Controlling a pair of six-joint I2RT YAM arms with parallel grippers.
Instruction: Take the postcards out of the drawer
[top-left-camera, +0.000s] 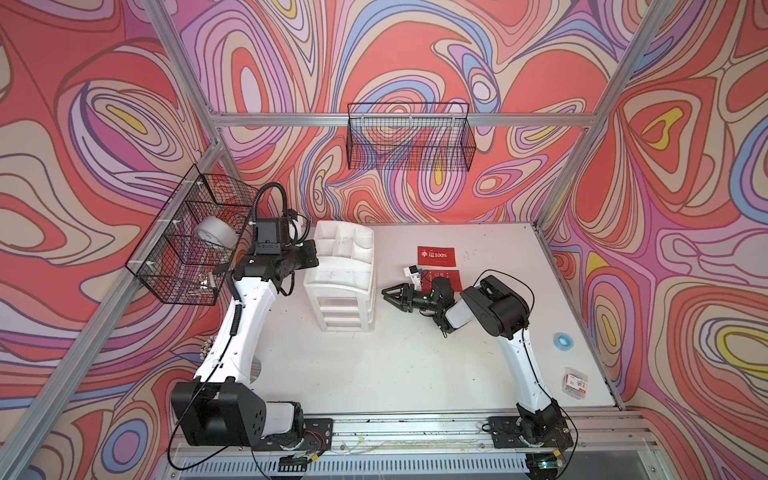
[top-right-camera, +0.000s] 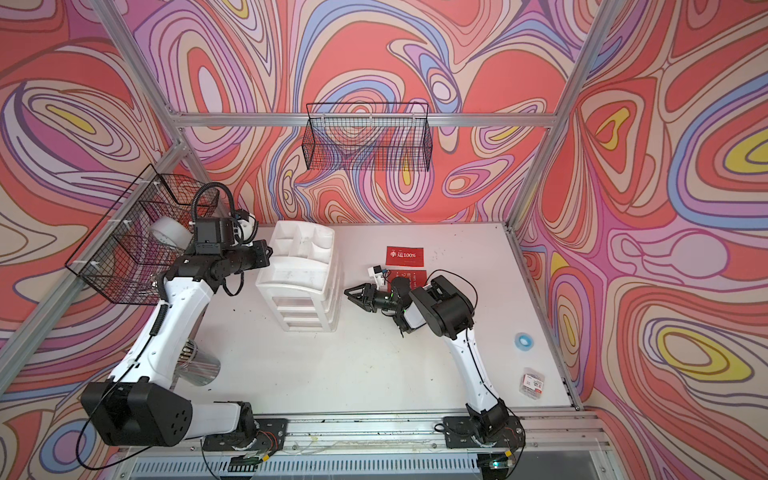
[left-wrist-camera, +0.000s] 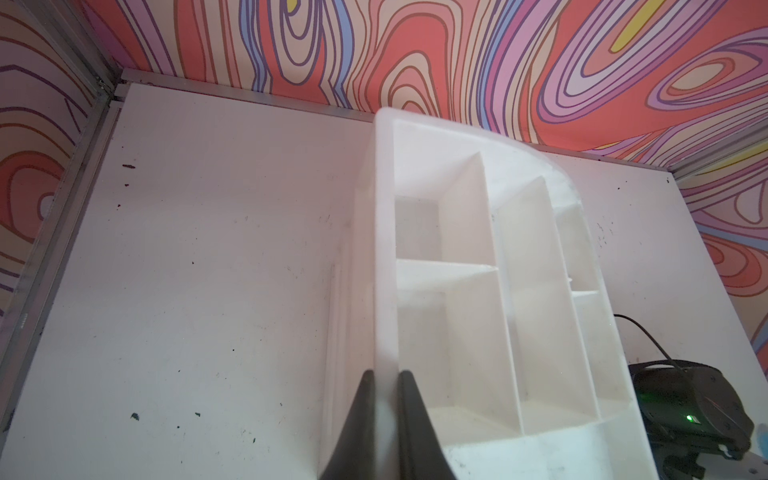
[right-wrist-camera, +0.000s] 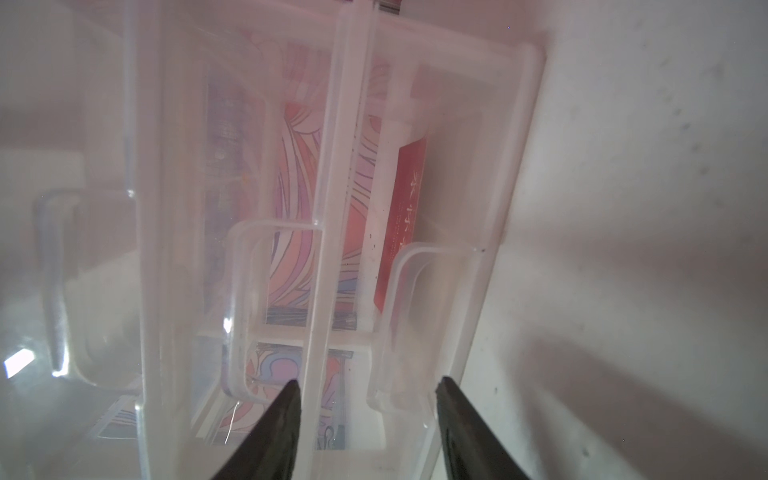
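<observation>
A white drawer cabinet (top-left-camera: 340, 272) stands left of the table's middle. My left gripper is shut on the rim of its top organizer. My right gripper is open beside the cabinet's right side, its fingers to either side of a clear drawer's handle (right-wrist-camera: 408, 264) low in the right wrist view; nothing is visibly clamped. Through the clear plastic, a red postcard (right-wrist-camera: 402, 212) shows standing inside the lowest drawer. Two more red postcards lie flat on the table behind my right gripper: one in full (top-left-camera: 436, 256), the other (top-left-camera: 448, 280) partly covered.
A blue tape roll (top-left-camera: 563, 341) and a small clear box (top-left-camera: 574, 383) lie at the right edge. A wire basket (top-left-camera: 200, 240) hangs on the left, another (top-left-camera: 410, 144) at the back. The table's front middle is bare.
</observation>
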